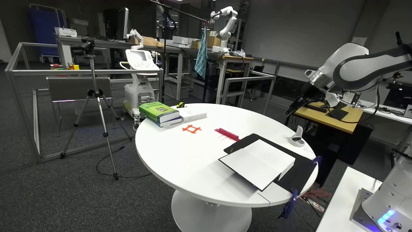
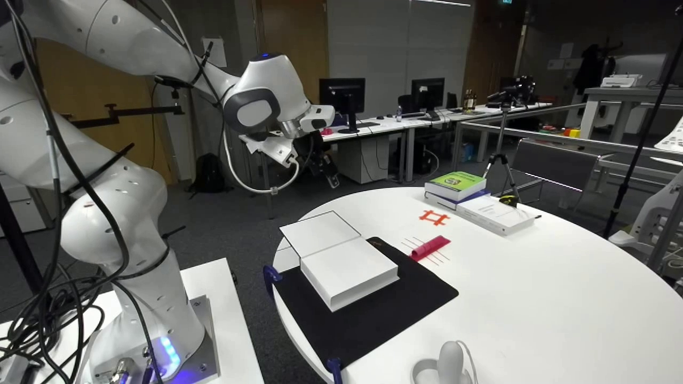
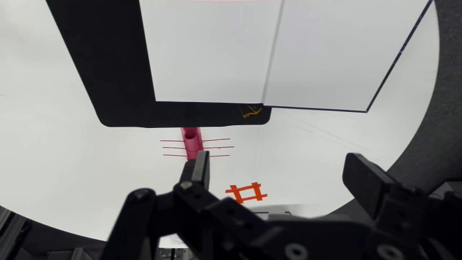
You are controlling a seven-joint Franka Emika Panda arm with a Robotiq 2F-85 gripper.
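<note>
A thick book [image 2: 349, 265] with blank white pages lies spread on a black mat [image 2: 397, 307]; its cover [image 2: 320, 233] is folded back past the mat's edge. In the wrist view, the pages [image 3: 212, 52] and the flat cover [image 3: 333, 56] fill the upper part. My gripper is open, its two fingers far apart with nothing between them but the table behind. From outside, the gripper [image 1: 295, 106] hangs in the air well above the table, clear of the book.
A pink holder [image 2: 430, 247] sits beyond the mat, near an orange taped square [image 2: 435, 217]. Farther back are a green book [image 2: 455, 184] and a white book [image 2: 496, 213]. Blue clamps [image 2: 271, 276] grip the table edge. A white controller [image 2: 450, 365] stands beside the mat.
</note>
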